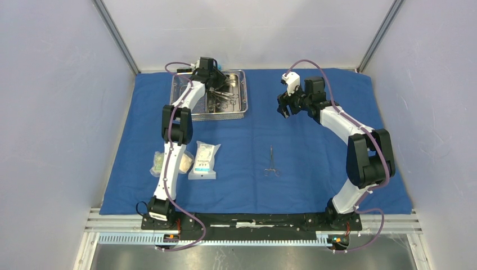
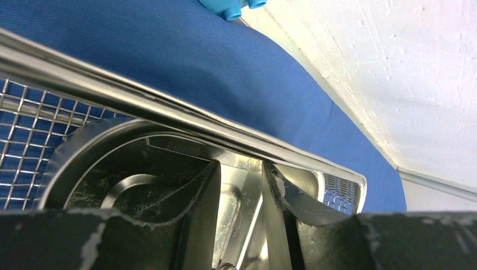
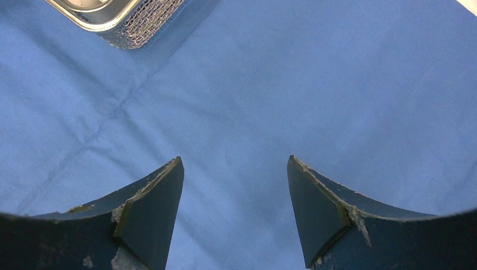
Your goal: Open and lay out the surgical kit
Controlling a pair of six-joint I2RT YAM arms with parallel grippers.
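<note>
At the back left stands a metal mesh basket (image 1: 244,93) with a steel tray inside it and several scissor-handled instruments (image 1: 228,95) lying there. My left gripper reaches over the basket near its back wall; its fingers (image 2: 208,197) are apart and nothing shows held between them. Part of the tray is hidden by the arm in the top view. My right gripper hangs above bare blue cloth, right of the basket, open and empty. One slender clamp (image 1: 271,163) with ring handles lies on the cloth at front centre.
A white labelled packet (image 1: 203,160) and clear pouches (image 1: 158,162) lie at the left, partly under the left arm. Something light blue (image 2: 230,7) sits behind the basket near the back wall (image 2: 388,73). The cloth at centre and right front is largely clear.
</note>
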